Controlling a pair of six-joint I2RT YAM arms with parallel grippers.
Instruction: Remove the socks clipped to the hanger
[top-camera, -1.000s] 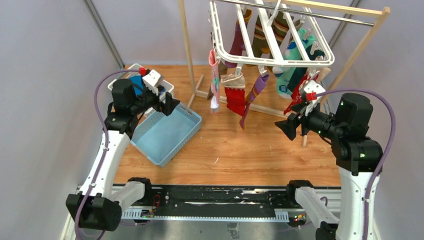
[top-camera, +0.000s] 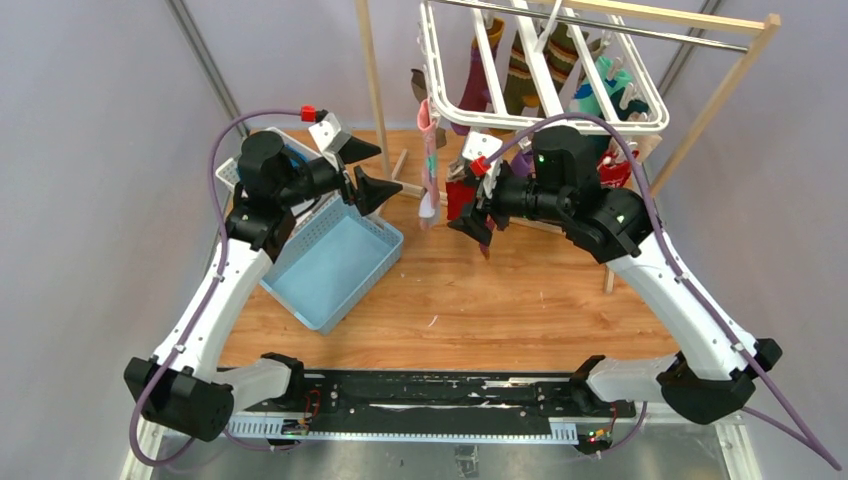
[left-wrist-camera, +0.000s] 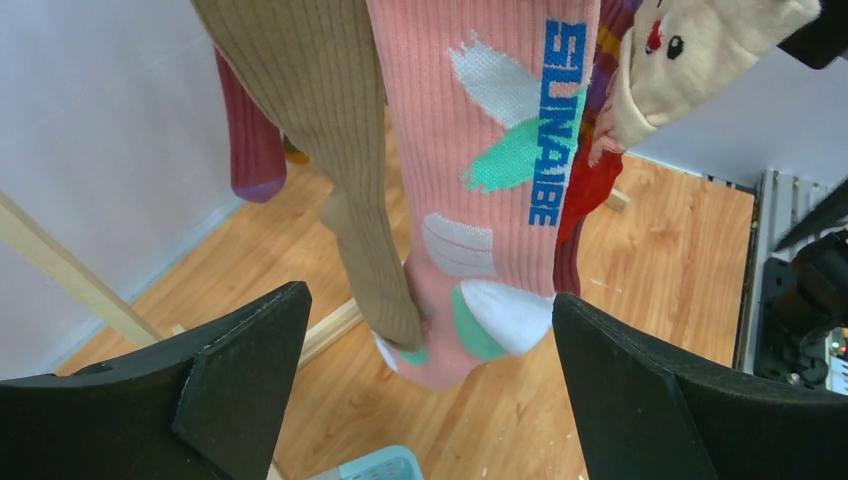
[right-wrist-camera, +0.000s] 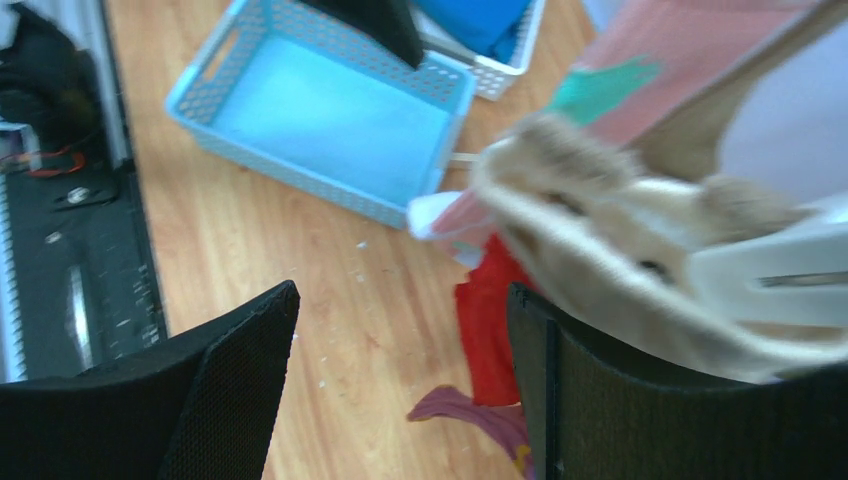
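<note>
Socks hang clipped from the white hanger. A pink sock with lettering hangs before my open left gripper, beside an olive sock. My open right gripper is close under the cream top of a sock, blurred in the right wrist view, with its red lower part just beyond. In the top view it partly covers the red and purple socks. Nothing shows between either gripper's fingers.
A blue basket sits left on the wooden table, a white basket behind it. Wooden stand legs frame the hanger. The front middle of the table is clear.
My right gripper has swung left and back to the socks at the hanger's front. My left gripper has moved right and up toward the pink sock, slightly.
</note>
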